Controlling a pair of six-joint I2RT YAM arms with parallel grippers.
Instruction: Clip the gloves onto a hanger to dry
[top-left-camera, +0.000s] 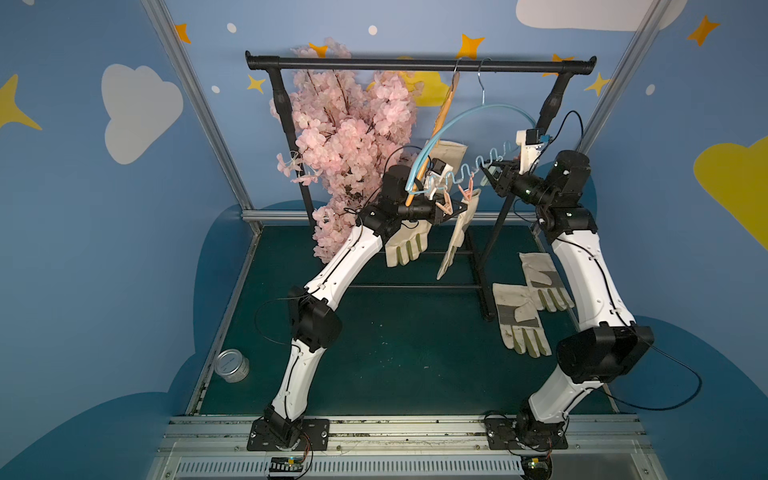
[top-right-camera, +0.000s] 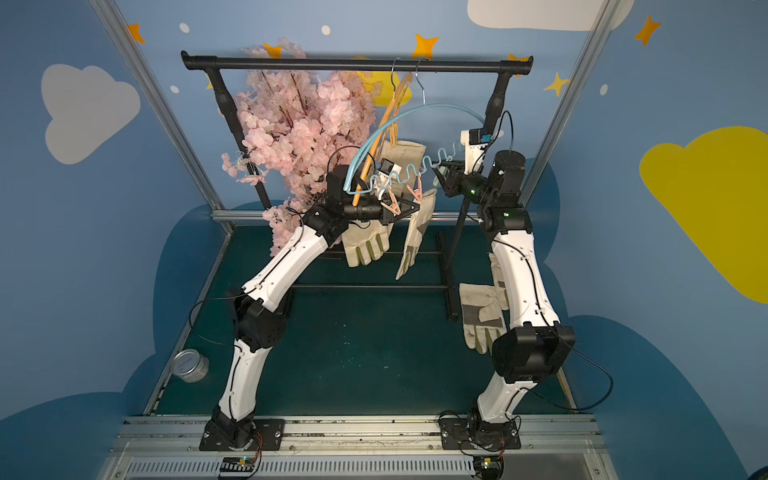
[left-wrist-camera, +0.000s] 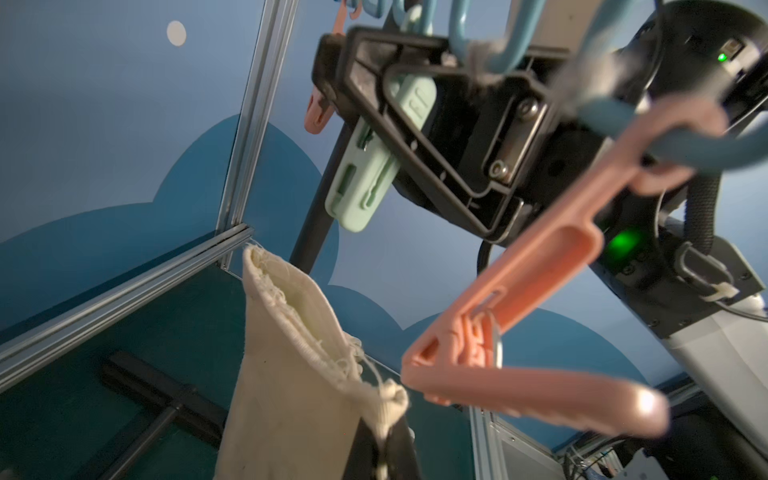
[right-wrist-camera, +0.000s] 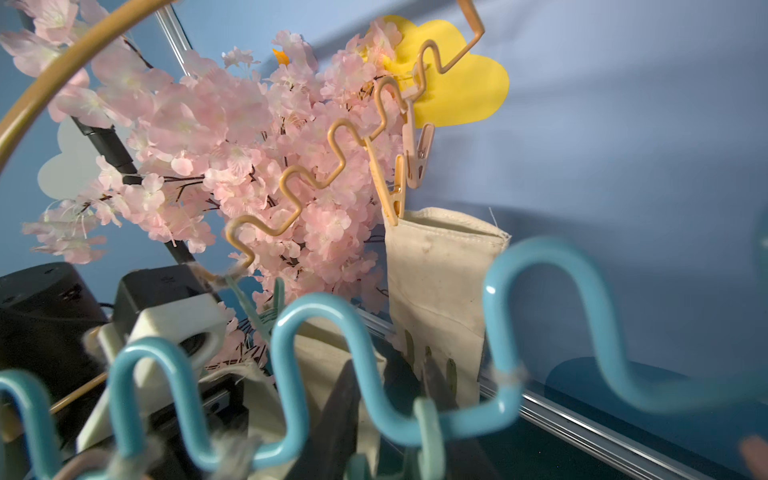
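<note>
The blue hanger (top-right-camera: 436, 106) with several pastel clips hangs on the rack. My left gripper is shut on the cuff of a beige glove (left-wrist-camera: 296, 360), just below a pink clip (left-wrist-camera: 560, 224). My right gripper (top-left-camera: 492, 172) is shut on a mint clip on the blue hanger's wavy lower bar (right-wrist-camera: 500, 396). Behind, a wooden-coloured hanger (top-left-camera: 440, 112) carries a glove (right-wrist-camera: 436, 296) hanging from clips.
Two gloves (top-left-camera: 524, 320) lie on the mat at right. Pink blossoms (top-left-camera: 344, 120) crowd the rack's left side, and a tin (top-left-camera: 232, 365) sits at front left. The mat's middle is clear.
</note>
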